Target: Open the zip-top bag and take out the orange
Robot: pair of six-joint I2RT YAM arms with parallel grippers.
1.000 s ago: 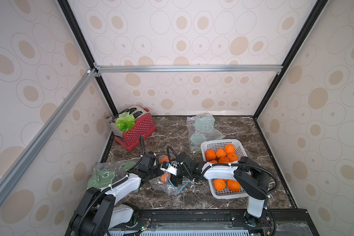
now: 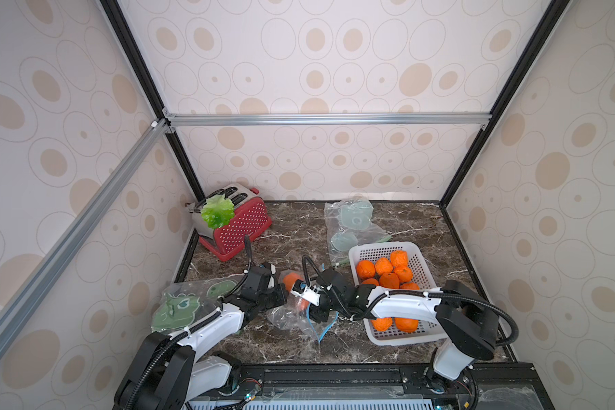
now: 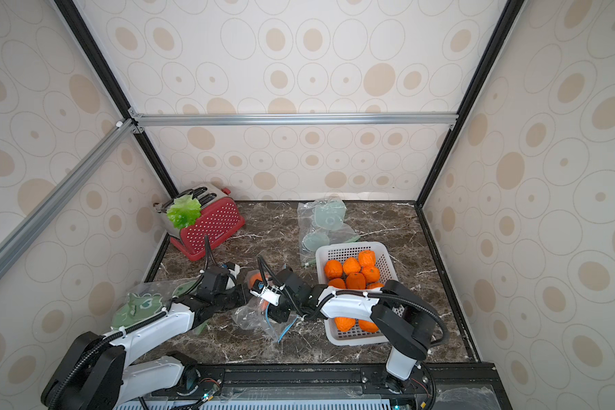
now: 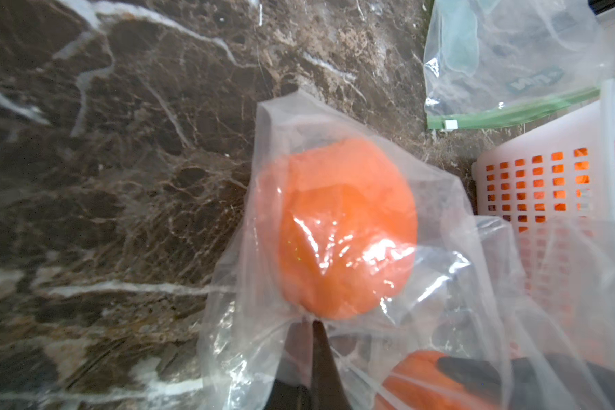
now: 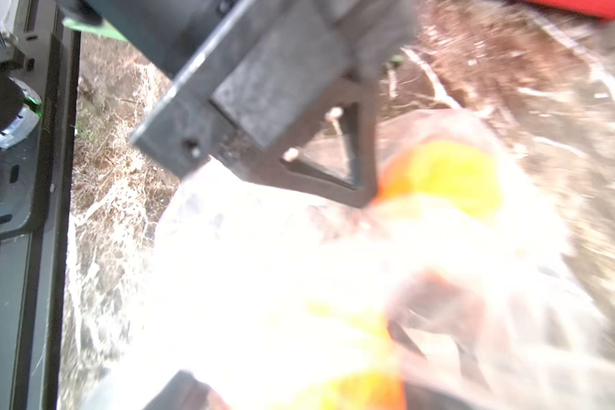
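Observation:
The clear zip top bag point(image 2: 290, 318) with its blue zip strip point(image 2: 327, 328) lies between my arms. An orange point(image 4: 345, 229) sits under the film, and a second orange point(image 4: 417, 382) shows at the lower edge of the left wrist view. My left gripper is shut, with folds of the bag gathered at its fingertips. My right gripper stands open; its fingers point(image 5: 179, 391) are on either side of an orange point(image 5: 355, 389). Glare hides most of the bag in the right wrist view, and I cannot tell which film layer covers those fingers.
A white basket point(image 2: 425, 272) of several oranges stands under the right arm. Another bag point(image 2: 348, 222) lies behind it, and a green-printed bag point(image 2: 177, 311) lies left. A red and grey toaster point(image 2: 239, 225) stands back left. The countertop point(image 2: 297, 229) between is clear.
My right gripper moved slightly to the right. The blue zip strip has shifted right, and the left gripper has edged slightly right.

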